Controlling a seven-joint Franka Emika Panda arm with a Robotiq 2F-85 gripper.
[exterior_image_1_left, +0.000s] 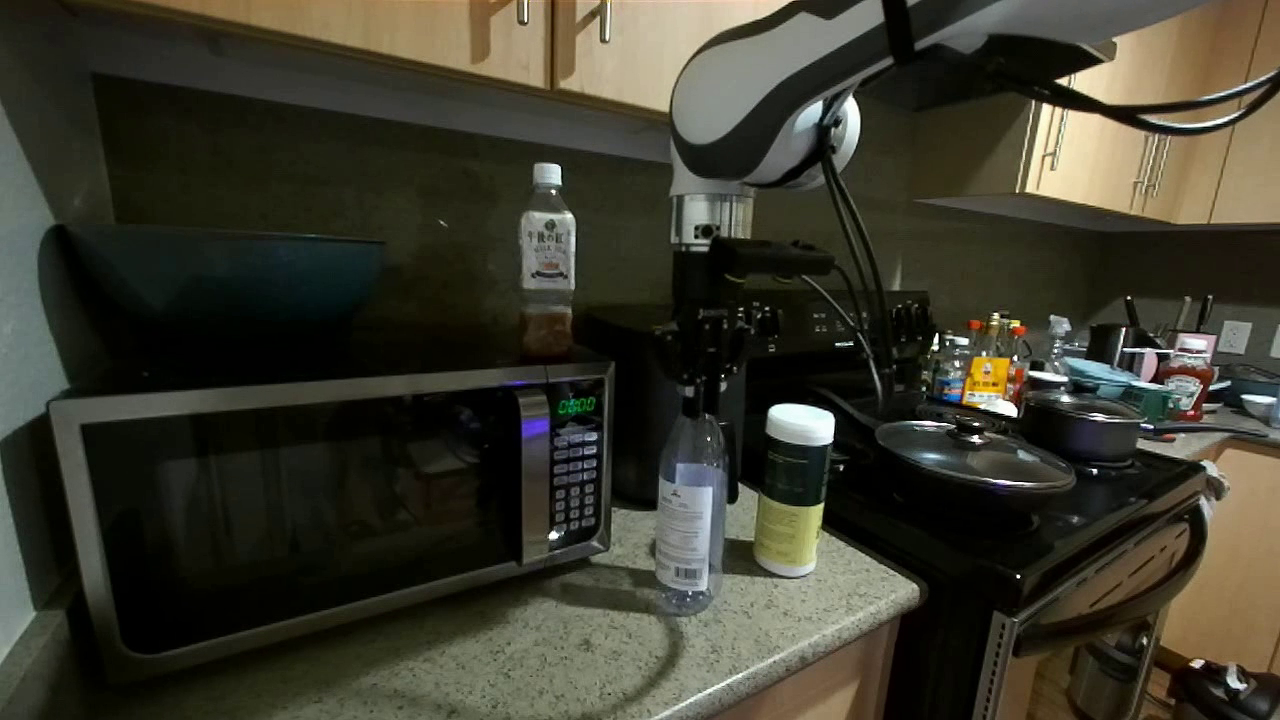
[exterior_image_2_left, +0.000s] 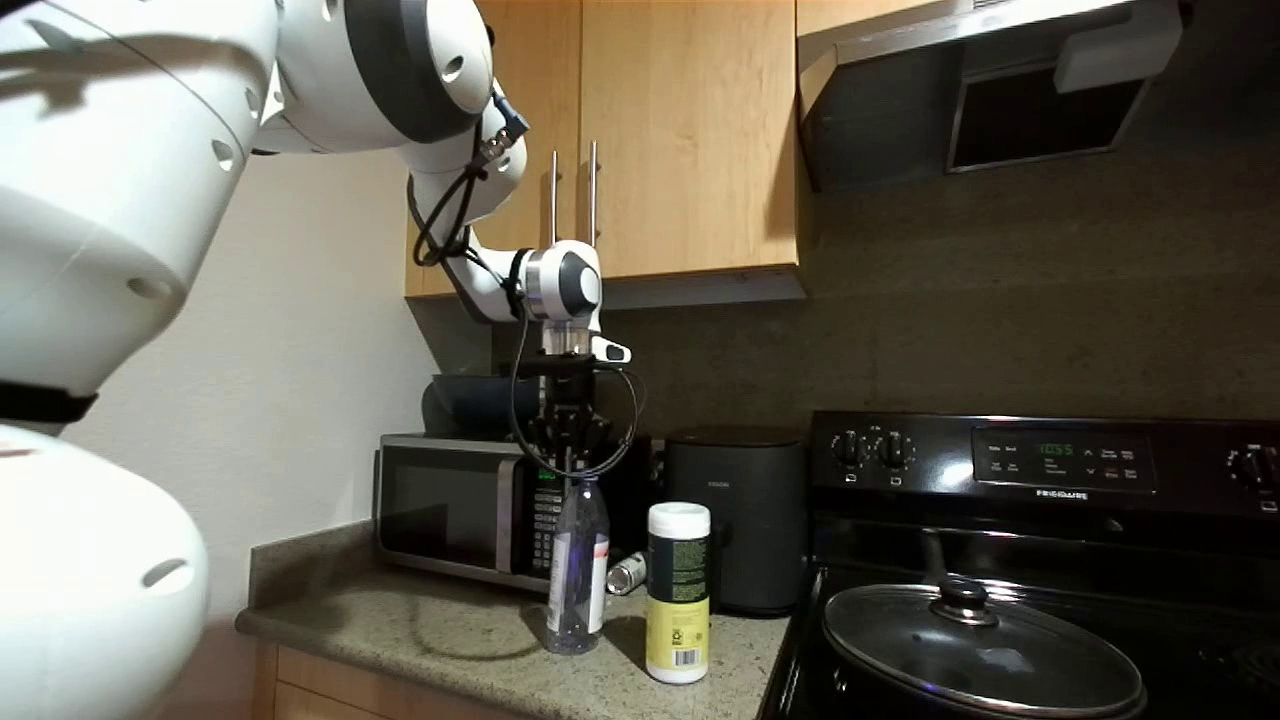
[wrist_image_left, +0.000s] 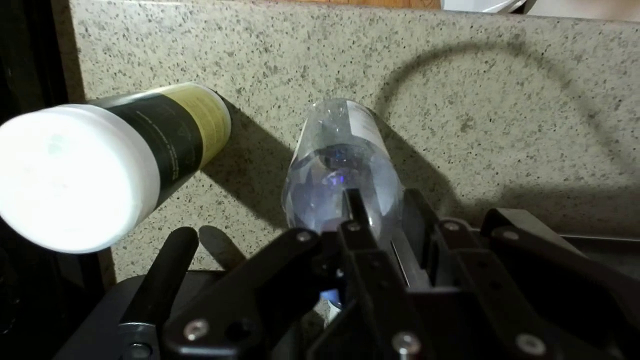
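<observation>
A clear plastic bottle (exterior_image_1_left: 690, 528) with a white label stands on the counter, almost upright. Its top sits at the fingertips of my gripper (exterior_image_1_left: 699, 390), which points straight down over it. In the wrist view, the bottle (wrist_image_left: 336, 180) is under my gripper. The dark fingers (wrist_image_left: 355, 207) hide its neck and cap, so whether they press on it does not show. From the other side, the bottle (exterior_image_2_left: 578, 570) reaches up to the gripper (exterior_image_2_left: 577, 466) too.
Close beside the bottle stands a white-capped canister (exterior_image_1_left: 792, 492). A microwave (exterior_image_1_left: 324, 504) with a tea bottle (exterior_image_1_left: 548, 258) and a bowl (exterior_image_1_left: 228, 276) on top is to the left. The stove holds a lidded pan (exterior_image_1_left: 974, 454). Counter (wrist_image_left: 288, 42) toward the front edge is clear.
</observation>
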